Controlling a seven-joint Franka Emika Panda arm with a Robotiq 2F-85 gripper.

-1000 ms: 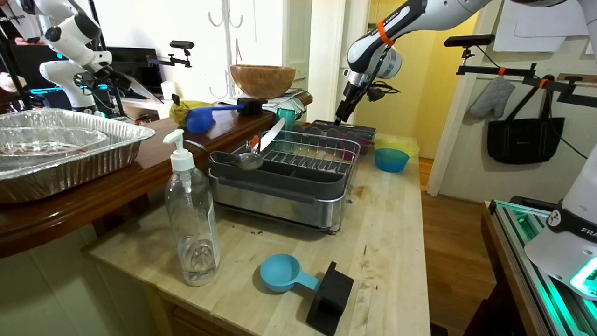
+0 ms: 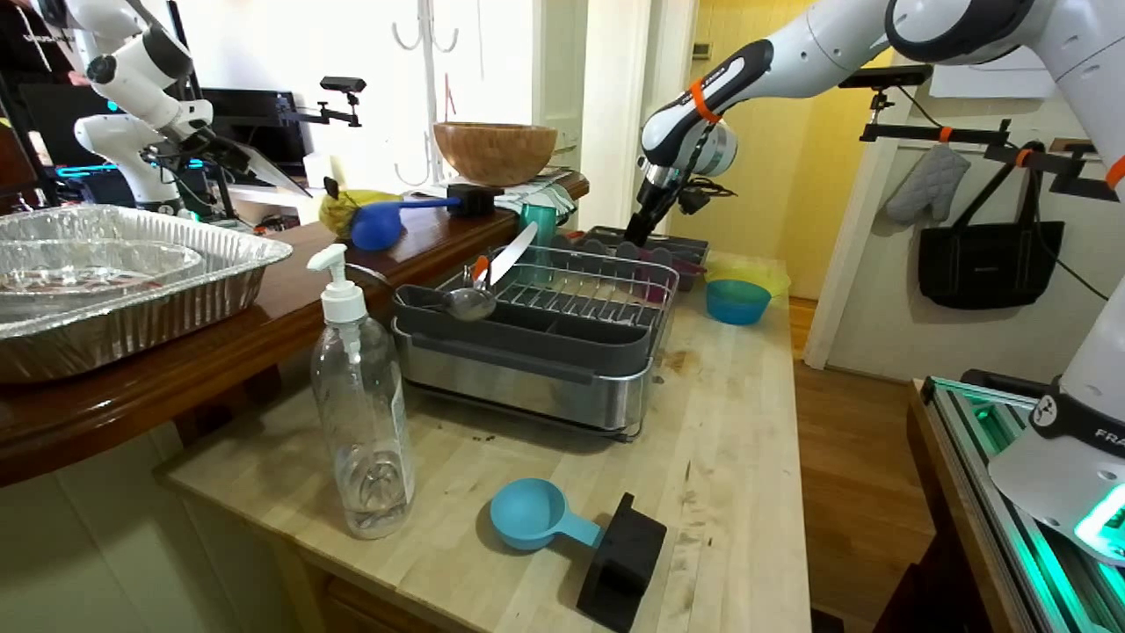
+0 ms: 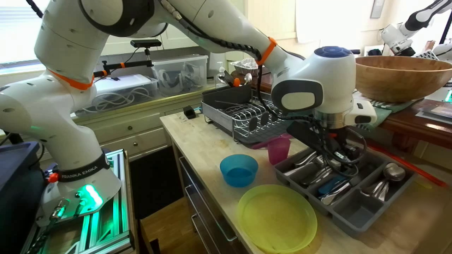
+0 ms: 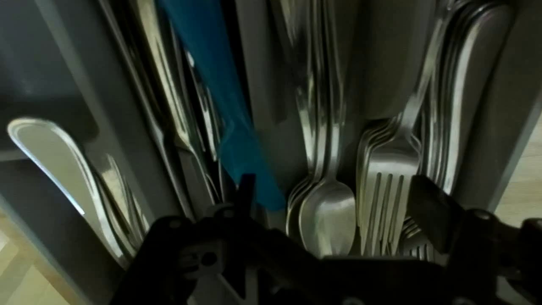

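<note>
My gripper reaches over the grey cutlery tray point(image 3: 355, 228), its fingers wide apart with nothing held. In the wrist view, a stack of spoons point(image 4: 327, 218) and a stack of forks point(image 4: 388, 188) lie between the two fingers. The left finger point(image 4: 247, 195) overlaps the lower end of a blue-handled utensil point(image 4: 213, 66). Over the forks' right side is the other finger point(image 4: 432, 208). Knives point(image 4: 63, 167) show at the left of that view. In exterior view 2, cables and the wrist hide the fingertips.
Beside the tray are a yellow plate point(image 3: 277, 218), a blue bowl point(image 3: 239, 170) and a pink cup point(image 3: 278, 150). A dish rack point(image 2: 527, 369) stands along the counter. A soap bottle point(image 2: 364, 422) and blue scoop point(image 2: 530, 513) occupy the near end. Bare counter lies right of the rack.
In exterior view 1, the arm has come down and slightly left, bringing the gripper lower over the cutlery tray. The counter objects look unmoved.
</note>
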